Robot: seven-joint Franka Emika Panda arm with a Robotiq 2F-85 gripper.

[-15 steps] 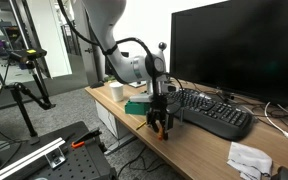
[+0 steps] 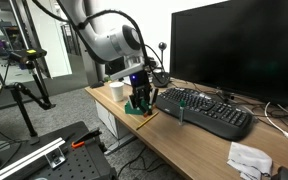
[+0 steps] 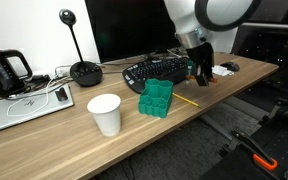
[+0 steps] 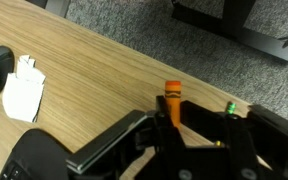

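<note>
An orange stick-like object (image 4: 172, 100) is between the fingers of my gripper, its flat end pointing out past them. In exterior view 1 the gripper (image 2: 143, 106) hangs low over the table beside a green compartmented holder (image 2: 134, 116), partly covering it. Exterior view 2 shows this holder (image 3: 156, 98) upright near the table's front edge, with the gripper (image 3: 196, 76) to its right and apart from it. A thin yellow pencil (image 3: 186, 99) lies on the table between them. The lower part of the orange object is hidden by the fingers.
A black keyboard (image 2: 206, 115) and monitor (image 2: 234, 50) stand behind. A white cup (image 3: 106, 114) is left of the holder; a white cloth (image 2: 250, 159) lies at the right. A small teal upright object (image 2: 182, 109) stands before the keyboard. Bare table lies right of the gripper.
The arm has swung left in exterior view 1, carrying the orange object from the open table toward the green holder, which the gripper now partly covers.
</note>
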